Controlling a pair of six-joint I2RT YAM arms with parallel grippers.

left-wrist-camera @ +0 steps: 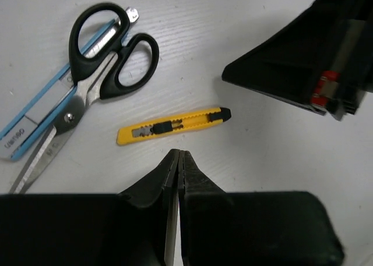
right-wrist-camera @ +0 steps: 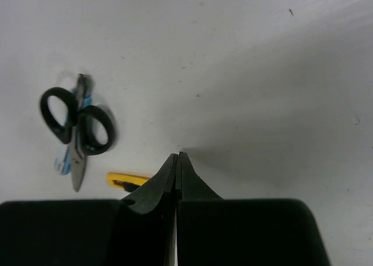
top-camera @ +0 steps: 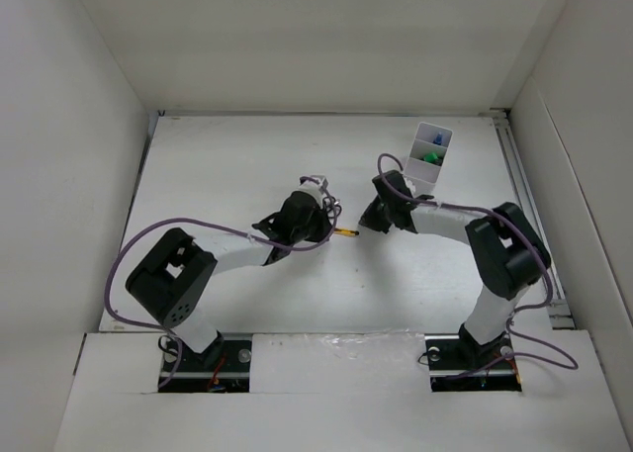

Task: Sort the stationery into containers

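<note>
A yellow box cutter (left-wrist-camera: 192,121) lies on the white table, with black-handled scissors (left-wrist-camera: 116,80) and a light blue cutter (left-wrist-camera: 26,129) crossed beside it. My left gripper is shut above them, pointing just below the yellow cutter, nothing between its fingers. My right gripper is shut with nothing visible in it, low to the right of the yellow cutter. In the top view the left gripper partly hides the scissors.
A white compartment container (top-camera: 423,170) with blue and green items stands at the back right, behind the right arm. The front and left of the table are clear.
</note>
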